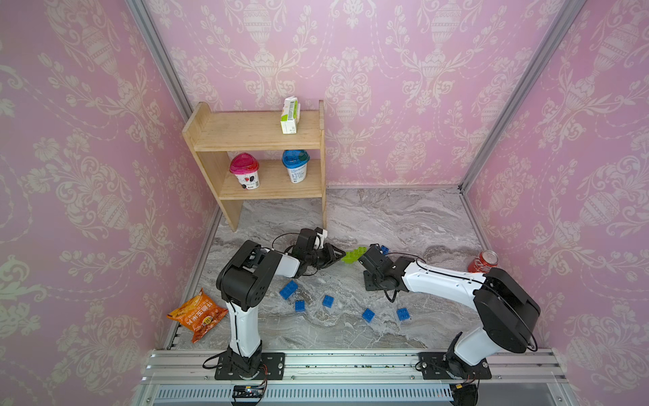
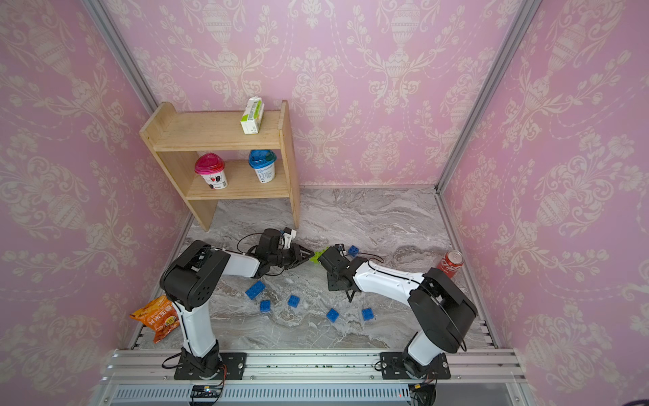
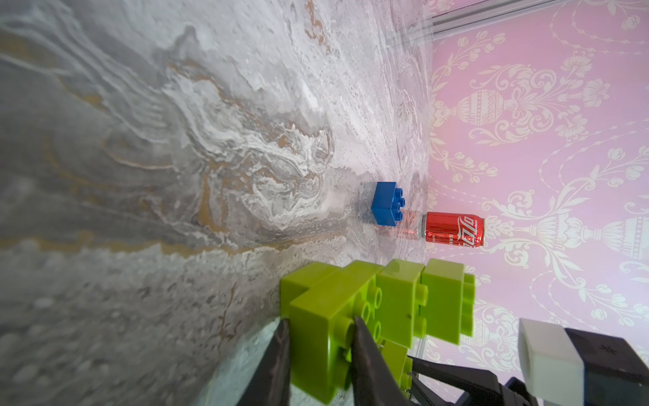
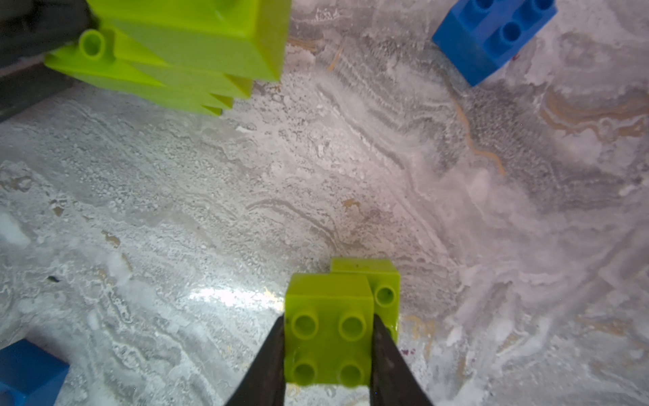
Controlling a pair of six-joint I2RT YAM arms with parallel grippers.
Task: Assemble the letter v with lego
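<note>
In the middle of the table, my left gripper [image 1: 338,255] is shut on a stepped assembly of green bricks [image 3: 324,318], several joined together and held low over the marble. Right beside it, my right gripper points down, shut on a green brick [image 4: 324,297], with another green piece [image 4: 365,265] showing just behind that brick; whether the two are joined I cannot tell. In the right wrist view the left-held assembly [image 4: 189,40] is at the upper left, apart from the right-held brick.
Several blue bricks [image 1: 289,289] lie loose at the front, another [image 4: 493,37] behind the grippers. A wooden shelf [image 1: 202,128] with cups stands at back left, a red can [image 2: 449,264] at right, an orange bag [image 1: 196,314] at front left. The back right table is clear.
</note>
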